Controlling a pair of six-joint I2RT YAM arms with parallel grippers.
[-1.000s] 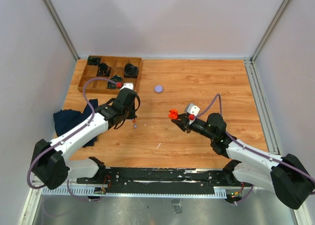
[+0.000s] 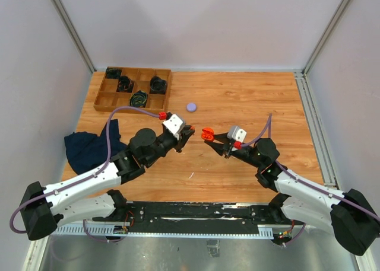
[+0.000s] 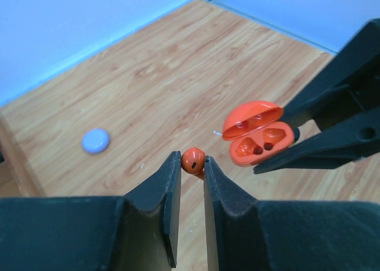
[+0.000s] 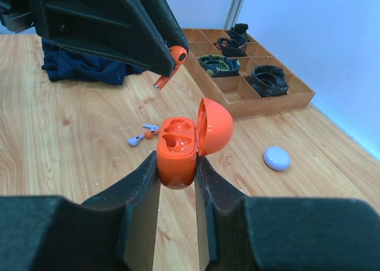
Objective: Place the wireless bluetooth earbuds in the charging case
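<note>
My left gripper is shut on an orange earbud (image 2: 192, 128), held left of the open orange charging case (image 2: 208, 134). My right gripper is shut on that case (image 4: 176, 155), whose lid stands up with the cavities showing. In the left wrist view the case (image 3: 261, 146) is just right of and above the held earbud, apart from it, and dark shapes show in its cavities. More small orange and light pieces (image 4: 148, 134) lie on the table in the right wrist view.
A divided wooden box (image 2: 101, 105) with dark rolled items is at the back left, and dark cloth (image 2: 89, 152) lies at the left. A round lilac object (image 2: 191, 107) lies at the back middle. The right of the table is clear.
My left gripper has risen from near the loose pieces and moved right toward the case with the earbud. The right gripper and case have shifted slightly.
</note>
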